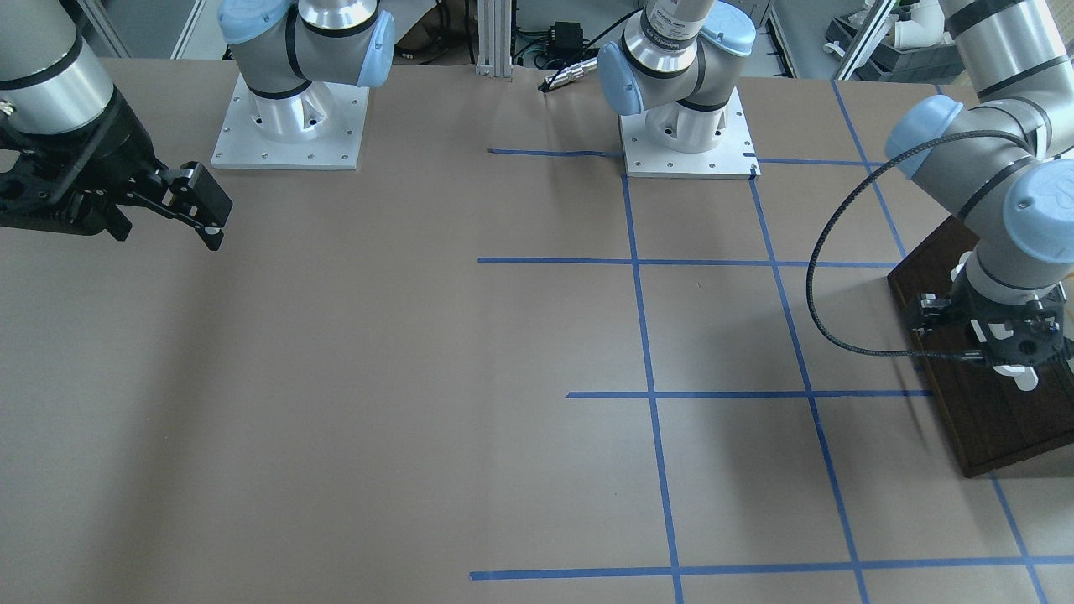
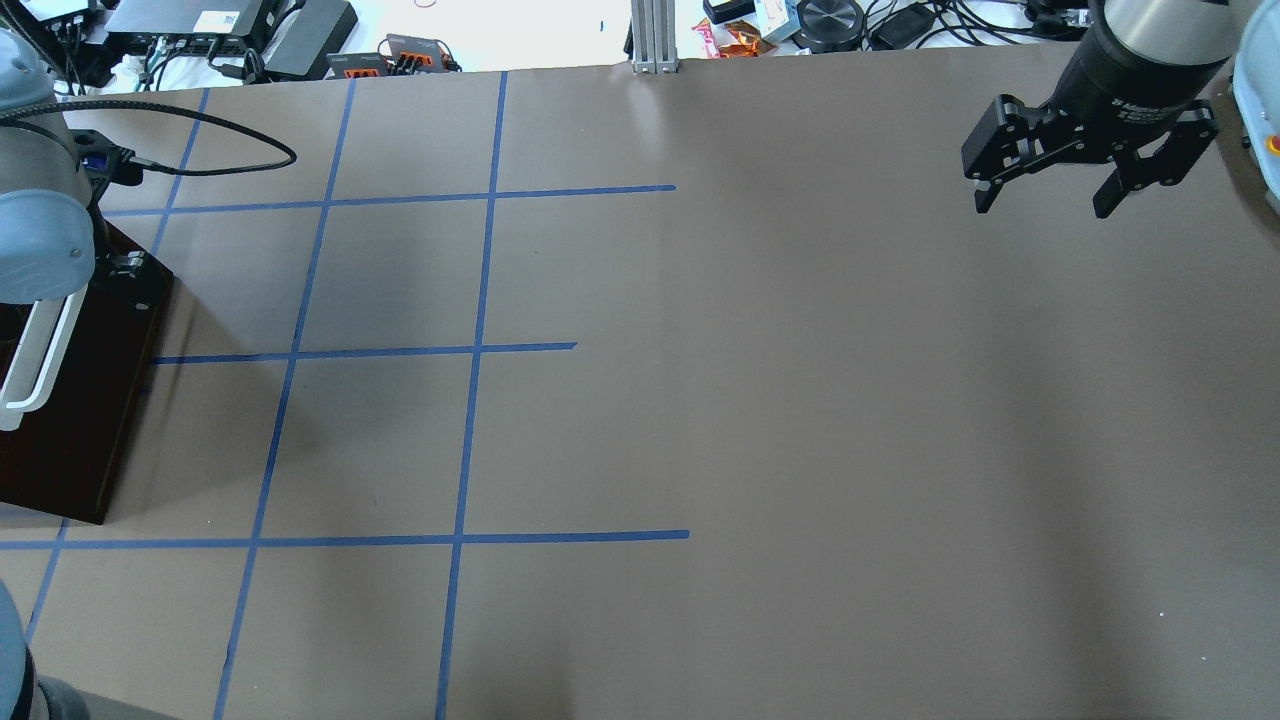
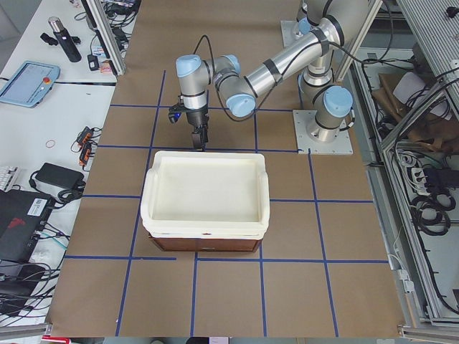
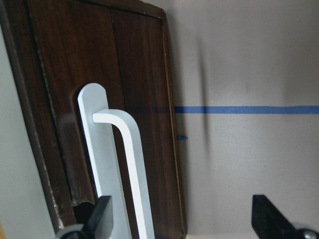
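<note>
A dark wooden box (image 1: pixel 982 423) stands at the right in the front view, with a white bar handle (image 4: pixel 137 174) on its face and a cream tray (image 3: pixel 204 193) on top in the left camera view. My gripper is low at the box's handle side; in the wrist view its fingertips are wide apart, the left one over the handle, the right one over bare table. It is open, with nothing seen gripped. In the front view the gripper body hides part of the handle.
Another black gripper (image 2: pixel 1086 156) hangs at the opposite side of the table, and further arm bases (image 1: pixel 690 151) stand at the back. The blue-taped table between is clear.
</note>
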